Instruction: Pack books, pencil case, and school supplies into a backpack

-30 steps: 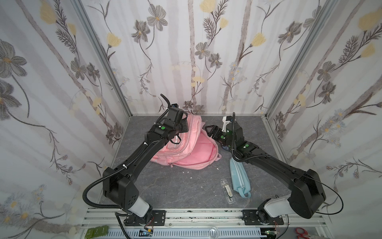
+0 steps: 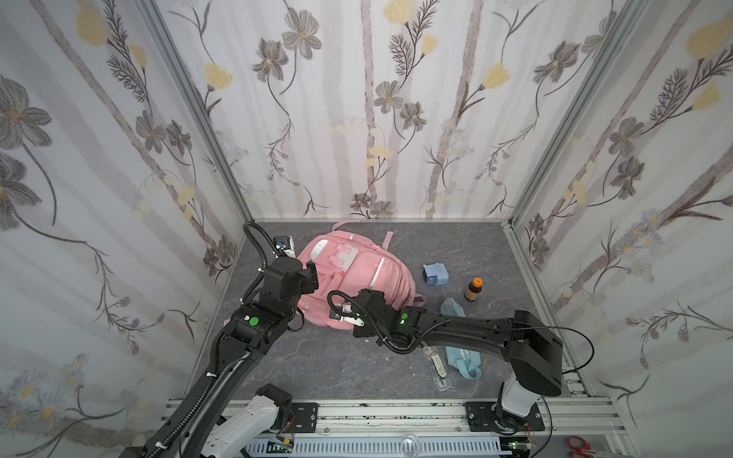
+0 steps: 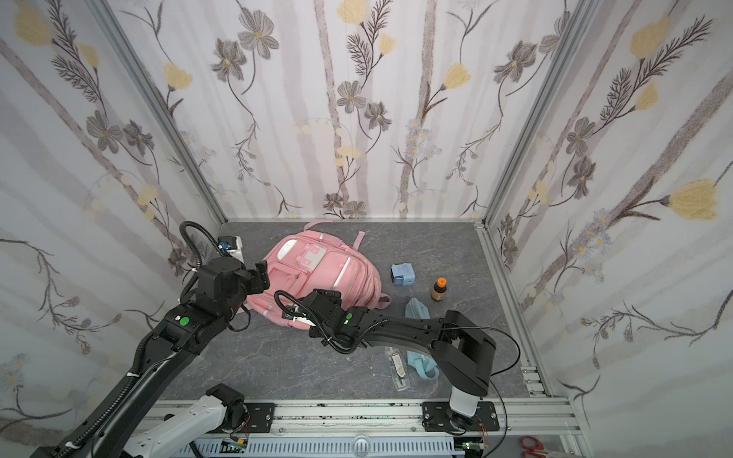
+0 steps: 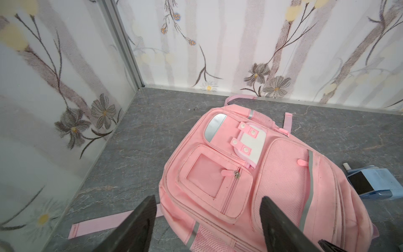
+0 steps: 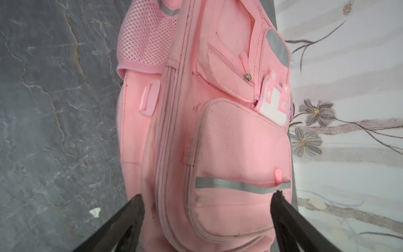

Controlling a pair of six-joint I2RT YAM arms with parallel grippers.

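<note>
The pink backpack lies flat, front pockets up, its main flap down. My left gripper hangs part open above its left portion, nothing between the fingers. My right gripper stands open low at the backpack's near side, nothing between its fingers. A light blue pencil case lies at the front right, partly hidden by my right arm, with a clear packet beside it.
A small blue box and a brown bottle with orange cap stand right of the backpack. Bare grey table shows in front.
The backpack has gone from raised flap to lying flat. My left arm has moved left, my right arm down toward the front, uncovering the box and bottle.
</note>
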